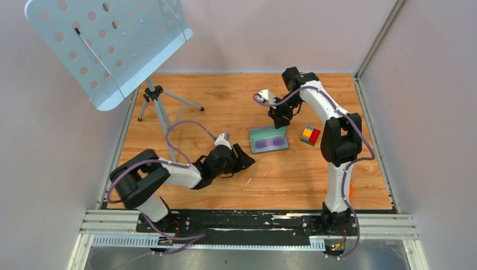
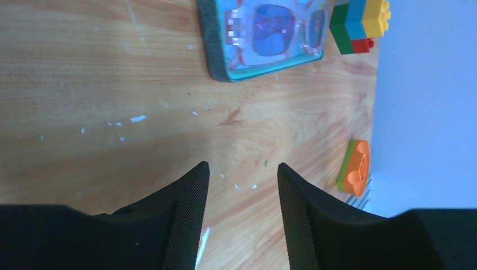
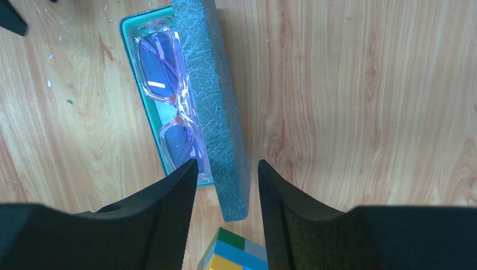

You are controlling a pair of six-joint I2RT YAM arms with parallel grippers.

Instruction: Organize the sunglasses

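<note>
The teal glasses case (image 1: 254,134) stands with its lid raised in the middle of the table. Clear purple-tinted sunglasses (image 1: 269,143) lie folded inside it, also seen as sunglasses (image 3: 163,73) in the right wrist view. At the case's far right corner is my right gripper, part open; its fingers straddle the line of the upright lid (image 3: 216,112), though contact cannot be told. My left gripper hangs in front and to the left of the case, part open, with nothing between its fingers.
Stacked toy blocks (image 1: 310,135) sit just right of the case. An orange block (image 2: 358,169) lies near the front right, mostly behind the right arm. A tripod (image 1: 160,107) stands at back left. The front middle is clear.
</note>
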